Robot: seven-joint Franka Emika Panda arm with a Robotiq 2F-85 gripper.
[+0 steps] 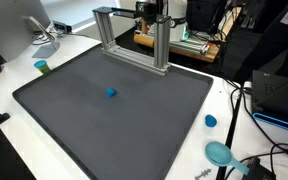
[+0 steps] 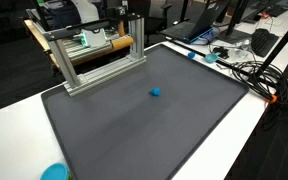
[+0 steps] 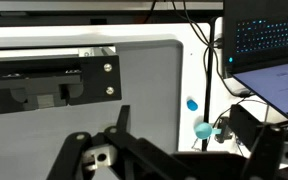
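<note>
In the wrist view my gripper is open, its dark fingers point(image 3: 96, 150) spread wide with nothing seen between them. It is high above the table, beside a rack with a black top point(image 3: 54, 80). On the grey mat lies a small blue object point(image 1: 111, 92), also seen in exterior view 2 as a blue lump point(image 2: 155, 92); the wrist view does not show it. A second blue piece point(image 3: 192, 104) rests on the white table near the mat's edge, close to a teal round object point(image 3: 203, 130). The gripper's tips cannot be made out in the exterior views.
The silver-framed rack point(image 2: 99, 75) stands at one edge of the mat point(image 2: 174, 125). A green-sided cup point(image 1: 42, 67) is on the table off the mat's left corner. A laptop point(image 3: 264, 65) and loose cables lie beyond the other side. Most of the mat is bare.
</note>
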